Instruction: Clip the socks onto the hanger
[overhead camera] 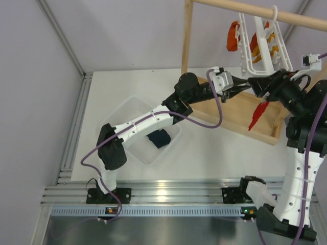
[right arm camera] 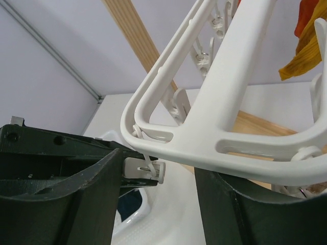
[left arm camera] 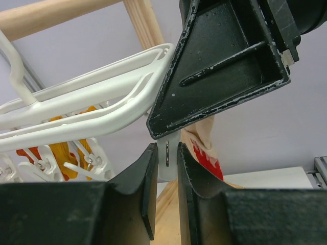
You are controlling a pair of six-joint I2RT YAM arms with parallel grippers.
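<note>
The white hanger (overhead camera: 258, 48) hangs from a wooden rail, with orange and yellow socks on its far side. At its near corner my left gripper is shut on a white clip (left arm camera: 167, 166). My right gripper (overhead camera: 257, 87) is at the same corner, and its fingers (right arm camera: 92, 204) stand apart on either side of that clip in the right wrist view. Below it hangs a red sock (overhead camera: 259, 115) with a beige upper part (left arm camera: 202, 135). The sock's top end is hidden, so what holds it cannot be told.
A clear plastic bin (overhead camera: 134, 150) holding a dark sock (overhead camera: 159, 138) stands under my left arm. The wooden stand's base (overhead camera: 235, 117) lies below the hanger. White table (overhead camera: 204, 158) is bare in front of it.
</note>
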